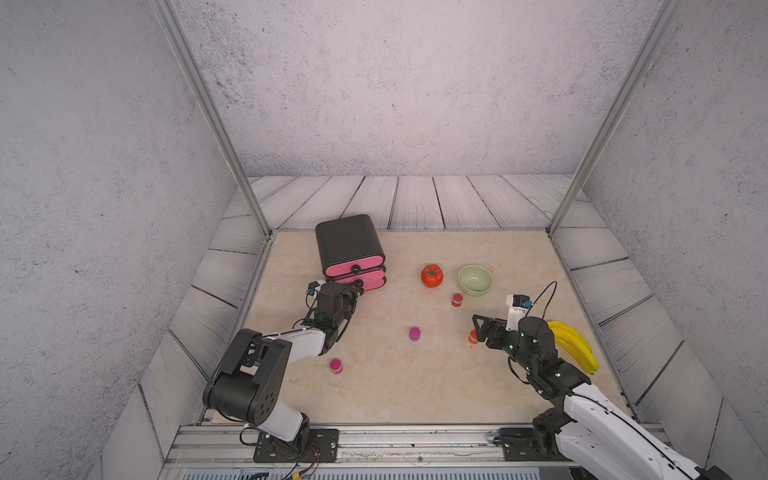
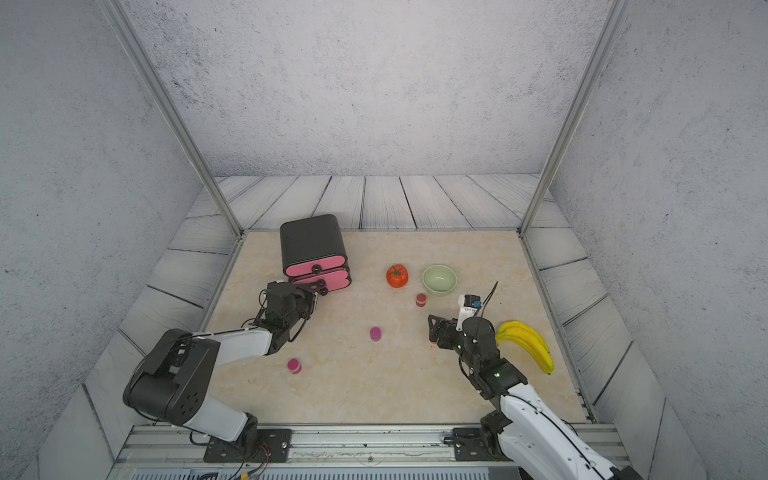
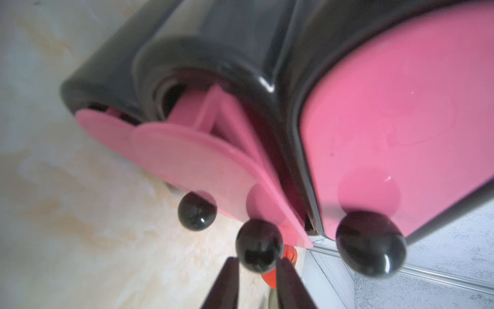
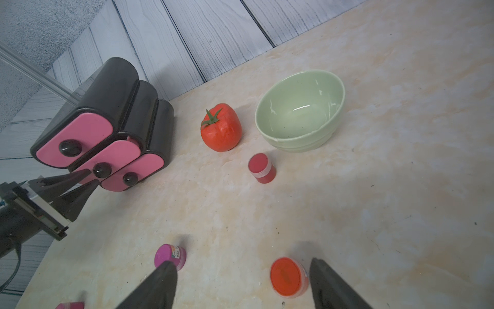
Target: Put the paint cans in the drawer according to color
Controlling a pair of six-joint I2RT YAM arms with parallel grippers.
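Observation:
The black cabinet (image 1: 349,240) has pink drawer fronts with round black knobs. In the left wrist view, my left gripper is shut on the middle drawer's knob (image 3: 258,242). That middle drawer (image 3: 205,159) stands slightly out and skewed; the top drawer (image 3: 401,103) looks shut. A magenta can (image 1: 414,333) stands mid-table, a pinkish-red can (image 1: 336,365) at front left, a dark red can (image 1: 457,300) near the bowl. My right gripper is open above the table, an orange-red can (image 4: 286,277) showing near its right finger, nothing held.
A tomato (image 1: 432,276) and a green bowl (image 1: 475,280) sit toward the back, right of the cabinet. Bananas (image 1: 574,347) lie at the right, beside the right arm. Table with scattered cans spreads across the middle and front.

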